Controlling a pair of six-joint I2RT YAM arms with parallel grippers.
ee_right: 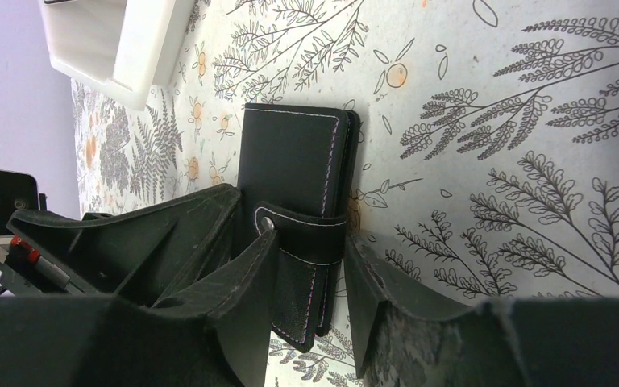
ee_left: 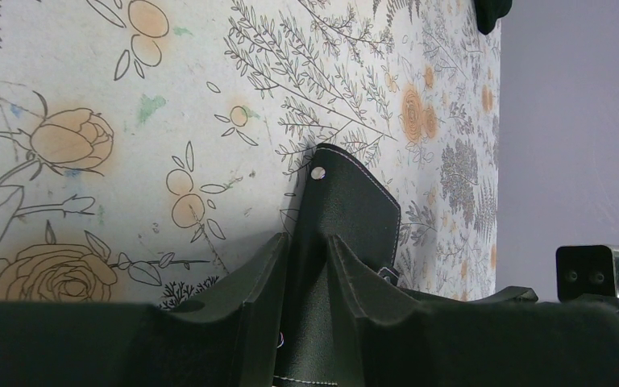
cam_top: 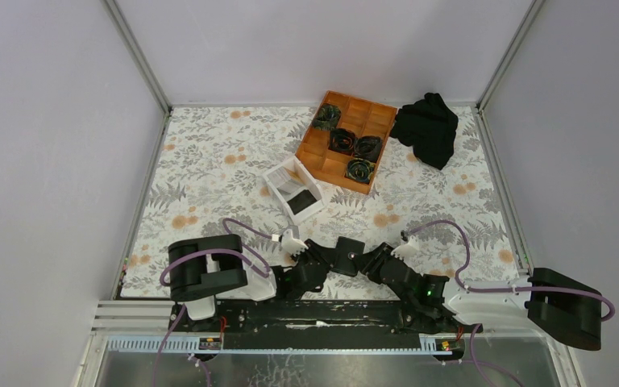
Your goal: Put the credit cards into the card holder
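Note:
The black leather card holder lies on the table between my two grippers, with white stitching and a snap strap. My left gripper has its fingertips at one long edge of the holder, one either side of that edge. My right gripper has its fingertips over the strap, near the snap and the holder's edge. Both look part open; whether either grips the leather is unclear. No credit cards can be made out for sure.
A white tray with dark and pale contents sits behind the holder. An orange compartment box holds several dark coils, and a black cloth lies at the back right. The table's left side is clear.

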